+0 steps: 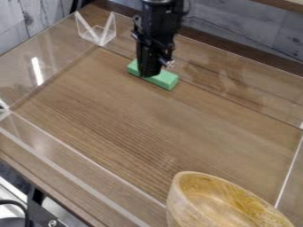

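My gripper (148, 64), dark with some metallic parts, hangs from the top of the camera view over the left part of a green block (162, 78), hiding some of it. The block lies on the wooden tabletop. The fingers are too dark and small to tell whether they are open or shut, or whether they touch the block.
A yellow bowl (213, 199) sits at the bottom right. A black cable lies at the lower left edge. Clear plastic pieces stand at the upper left and left edge. A grey wall bounds the back. The middle and right of the table are otherwise clear.
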